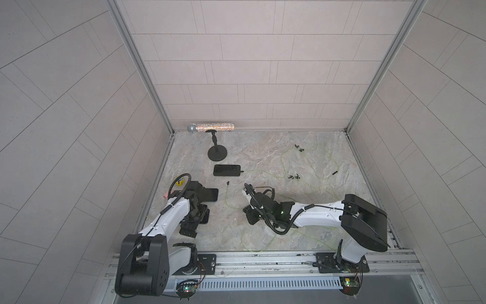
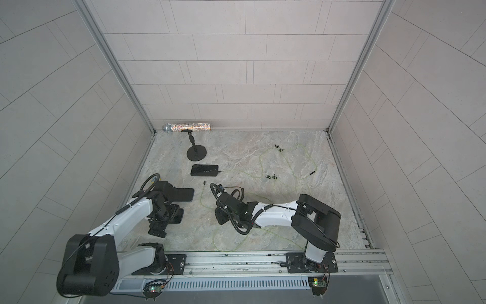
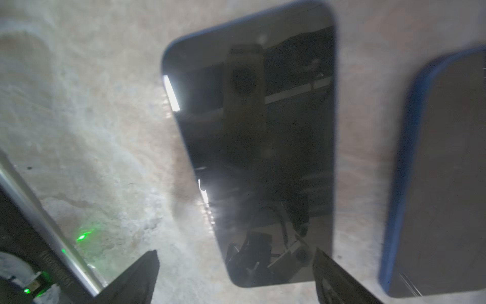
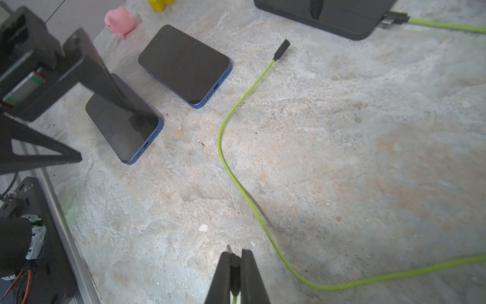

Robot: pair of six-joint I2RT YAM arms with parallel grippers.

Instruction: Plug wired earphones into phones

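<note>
My left gripper hangs open above the front phone (image 3: 273, 147), one finger beside each side of its lower end, with no contact visible. To its right in the left wrist view lies the middle phone (image 3: 445, 177). Both are dark and blue-edged, with port ends showing in the right wrist view. My right gripper is shut on a small black plug (image 4: 235, 271) with a green wire below it. Another black plug (image 4: 281, 49) on a green cable lies loose on the table. A cable connector (image 4: 395, 19) sits at the end of the back phone (image 4: 329, 12).
A microphone on a stand (image 1: 217, 152) stands at the back left. Earbuds (image 1: 294, 176) and thin green wires lie across the right side. A pink pig figure (image 4: 119, 21) and a yellow toy (image 4: 160, 4) are near the left wall. Bare table separates the grippers.
</note>
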